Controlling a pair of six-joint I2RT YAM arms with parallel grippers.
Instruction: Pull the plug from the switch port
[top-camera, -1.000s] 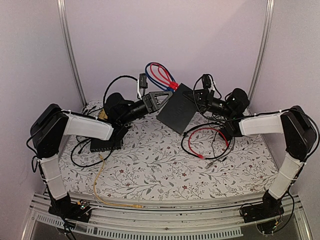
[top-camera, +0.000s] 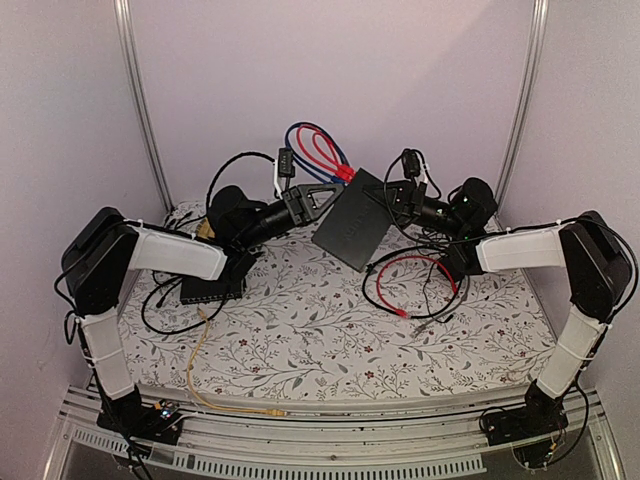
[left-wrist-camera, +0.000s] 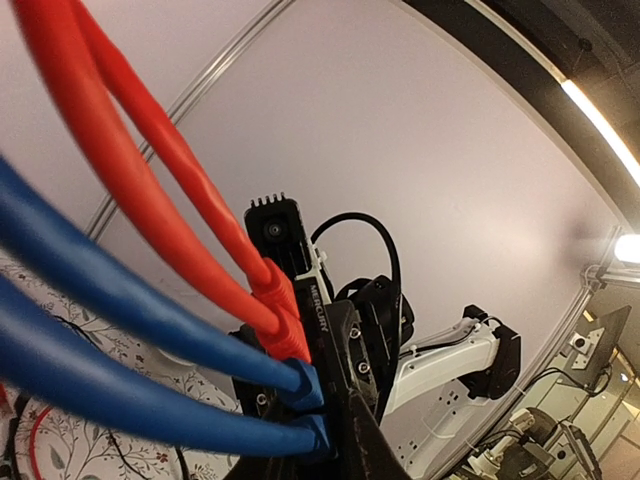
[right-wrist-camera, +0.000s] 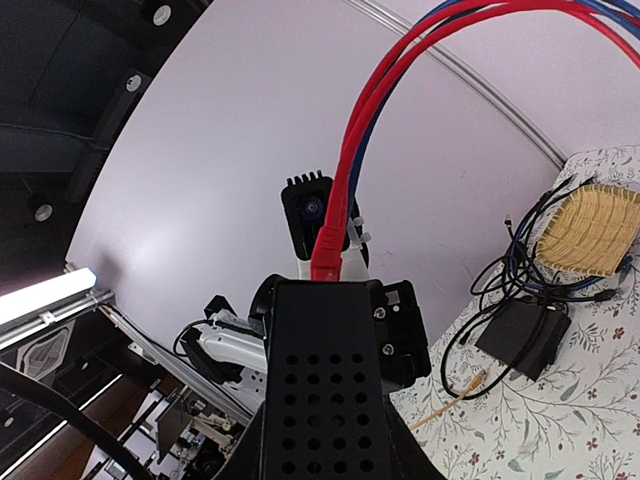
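Note:
The dark switch (top-camera: 350, 225) is held in the air by my right gripper (top-camera: 380, 192), shut on it. Red plugs (left-wrist-camera: 285, 330) and blue plugs (left-wrist-camera: 305, 390) sit in a row along its edge, their cables looping up and leftward in the left wrist view. My left gripper (top-camera: 325, 195) is at the switch's upper left corner, by the lowest blue plug; whether its fingers touch that plug is hidden. In the right wrist view the perforated face of the switch (right-wrist-camera: 325, 380) fills the lower middle, with a red plug (right-wrist-camera: 326, 255) above.
Below lie loose black and red cables (top-camera: 405, 313) at right, a yellow cable (top-camera: 235, 408) at front left, and a dark box (right-wrist-camera: 520, 330) with a woven basket (right-wrist-camera: 590, 225) behind it. The front middle of the table is fairly clear.
The switch and its cable loops have shifted slightly down and left. Both arms are otherwise nearly still.

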